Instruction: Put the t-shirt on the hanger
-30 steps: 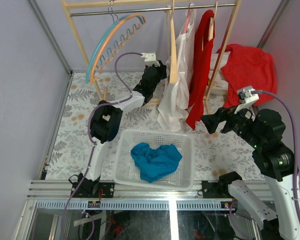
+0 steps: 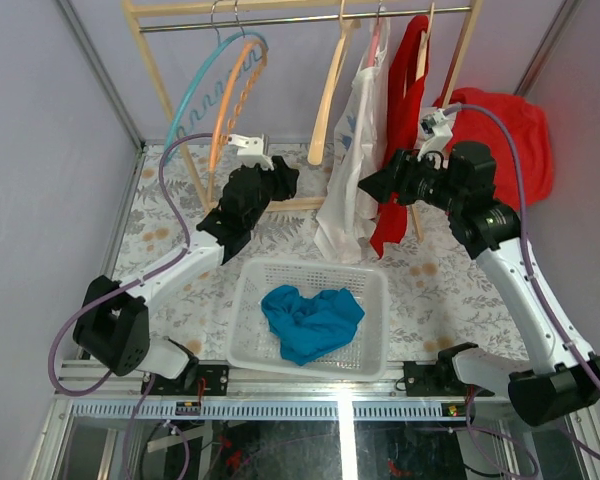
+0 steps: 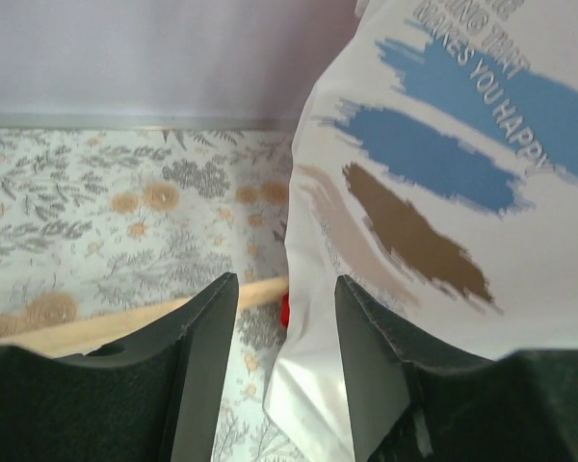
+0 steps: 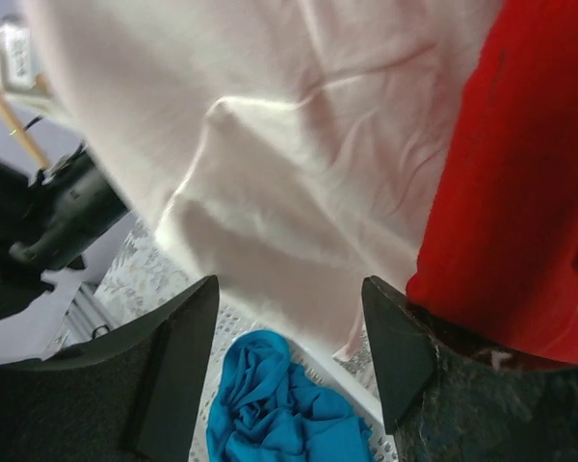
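A white T-shirt [image 2: 343, 205] with blue and brown print hangs on the rail beside a red garment [image 2: 402, 150] and a bare wooden hanger [image 2: 328, 90]. My left gripper [image 2: 285, 178] stands left of the white shirt, whose cloth [image 3: 414, 173] fills the right of the left wrist view; its fingers [image 3: 287, 289] are apart and empty. My right gripper [image 2: 378, 183] is at the white and red garments, its fingers apart, with white cloth [image 4: 299, 164] beyond them. A blue T-shirt [image 2: 312, 323] lies bunched in a white basket.
The basket [image 2: 237, 315] stands at the front middle. Blue and orange hangers [image 2: 220, 105] hang at the rail's left. Red cloth [image 2: 510, 150] lies at the back right. The floor either side of the basket is clear.
My left gripper has drawn back leftward and toward the front. My right gripper has moved left and back to the hanging garments. The blue and orange hangers have swung.
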